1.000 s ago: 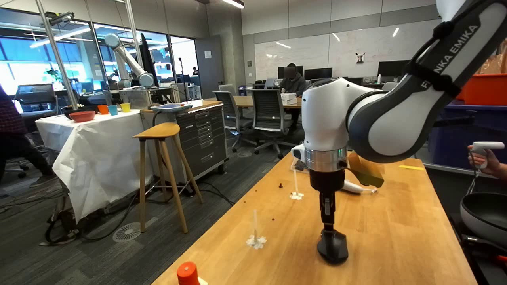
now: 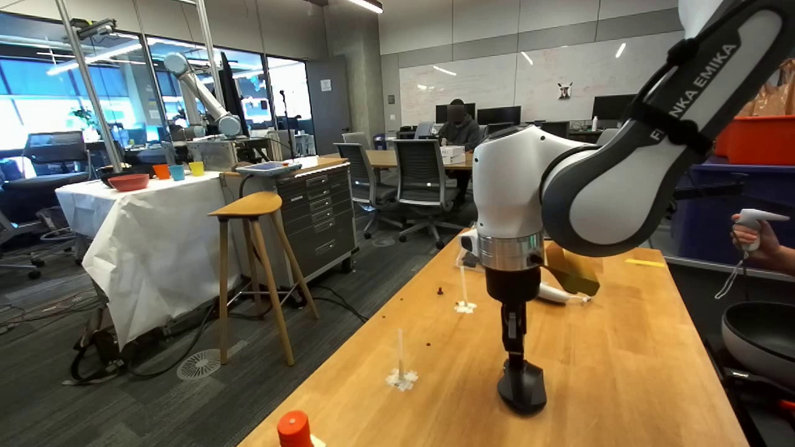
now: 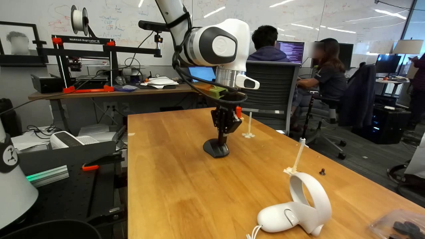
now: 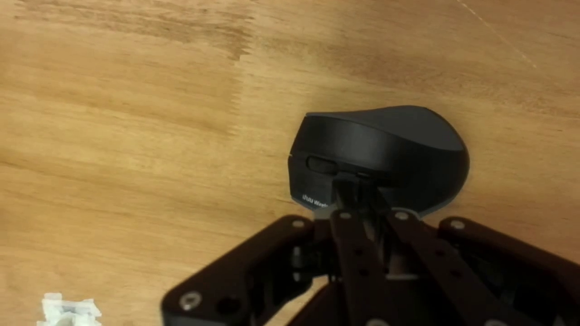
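A black vertical-style mouse point(image 2: 522, 388) rests on the wooden table, with my gripper point(image 2: 515, 356) pointing straight down at its upper part. From the other side, in exterior view 2, the mouse point(image 3: 215, 148) shows its base on the tabletop. Close up in the wrist view, the fingers of my gripper are close together at the side of the mouse point(image 4: 402, 144) by its small buttons. The gripper is shut at the top of the mouse, without holding it; the exact contact is dark and partly hidden by the fingers.
Two thin white posts point(image 2: 400, 357) point(image 3: 296, 157) are taped to the table. A white controller point(image 3: 297, 213) and a small dark screw point(image 3: 322, 171) lie farther along. A red-capped object point(image 2: 294, 428) stands near one edge. Bare wood surrounds the mouse.
The arm has shifted only slightly at its upper links; gripper and mouse look unmoved.
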